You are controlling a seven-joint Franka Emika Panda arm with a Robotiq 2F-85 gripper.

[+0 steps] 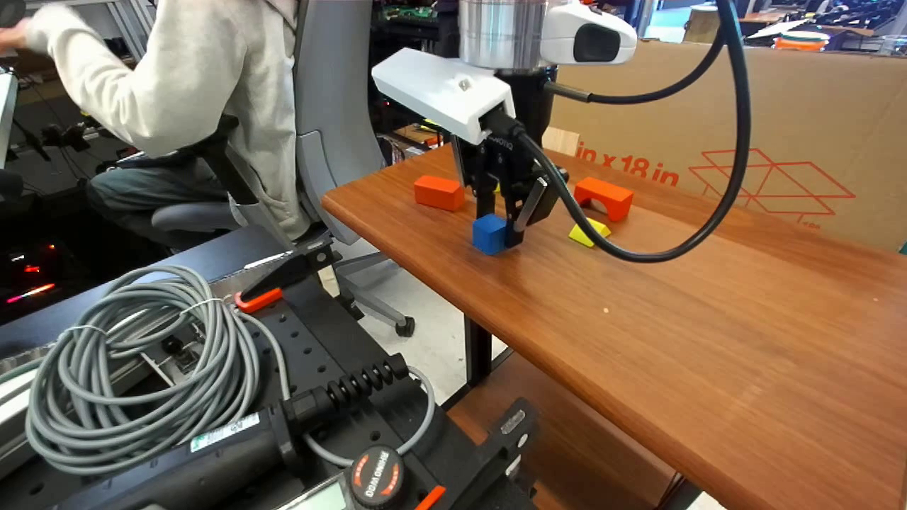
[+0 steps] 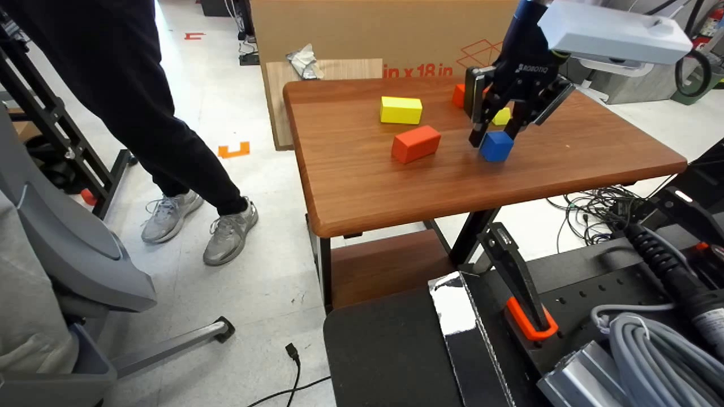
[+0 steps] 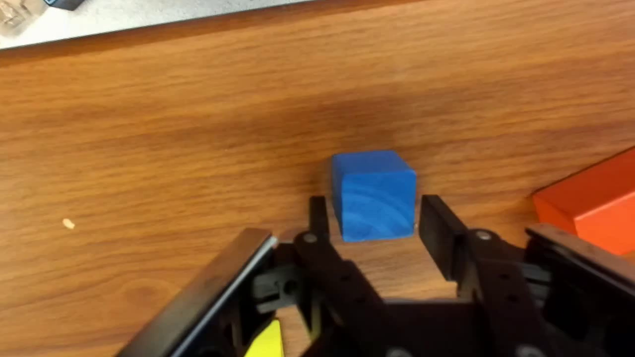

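Note:
A small blue cube [image 1: 489,234] rests on the wooden table, near its front edge. My gripper is part open, with its two fingers on either side of the blue cube [image 3: 379,205]; narrow gaps show beside the cube in the wrist view. From the second exterior view, the gripper [image 2: 494,134] reaches down to the table around the blue cube [image 2: 496,147].
An orange block [image 2: 416,143] lies beside the cube, a yellow block [image 2: 401,109] farther back. Behind the gripper are an orange arch [image 1: 604,197] and a yellow wedge [image 1: 588,231]. The right part of the table [image 1: 723,340] is clear.

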